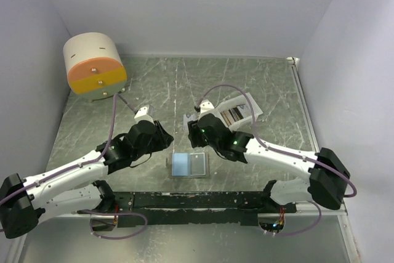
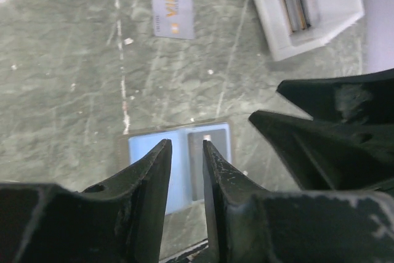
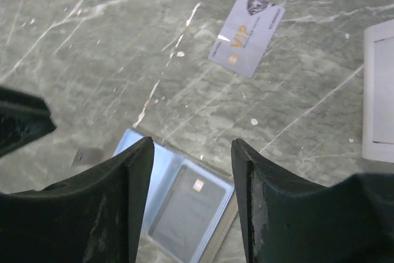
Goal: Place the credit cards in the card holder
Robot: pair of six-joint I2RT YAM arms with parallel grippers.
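The card holder [image 1: 189, 164], a blue-and-clear case, lies open on the marble table below both grippers. A VIP card lies flat behind it, also in the right wrist view as a silver card [image 3: 246, 34]. More cards [image 2: 292, 1] stand in a white box [image 2: 277, 35] at back right. My left gripper [image 1: 164, 133] is left of centre above the table, its fingertips close together with nothing visible between them. My right gripper [image 1: 194, 133] hangs right of it, fingertips part open and empty in its wrist view [image 3: 192, 146].
A white cabinet with orange and yellow drawers [image 1: 97, 66] stands at the back left. Walls bound the table at back and sides. The marble surface between cabinet and box is largely clear.
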